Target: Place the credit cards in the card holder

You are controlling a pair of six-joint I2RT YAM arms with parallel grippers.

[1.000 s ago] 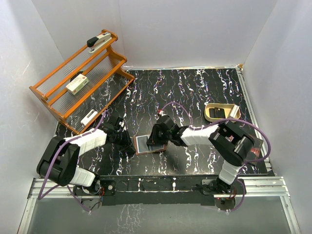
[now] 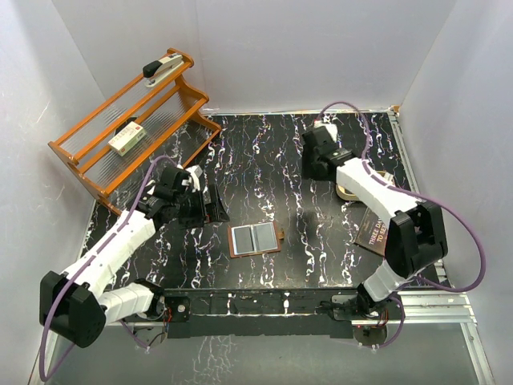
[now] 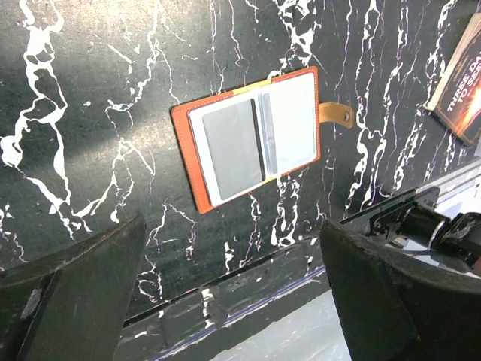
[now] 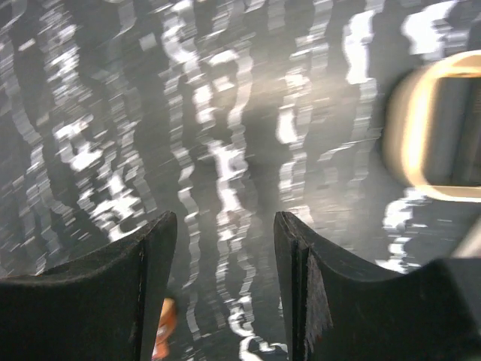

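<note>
The card holder lies flat and spread open near the table's front edge. In the left wrist view, the holder shows orange-brown edging, clear grey-white sleeves and a snap tab on the right; I cannot tell whether any card is inside. My left gripper hovers just up-left of it, fingers open, empty. Away to the upper right, my right gripper is open over bare table, left of a yellowish tray that its arm partly covers. Dark rectangular contents show in that tray in the right wrist view, blurred; no credit card can be made out clearly.
A dark book lies at the right, partly beneath the right arm. At the left stands a wooden rack holding a stapler and a small box. The table's middle back is clear.
My right gripper has left the holder and moved up and right towards the tray. The left one has come off the holder's left edge. Since about a second ago, the holder has shifted slightly right.
</note>
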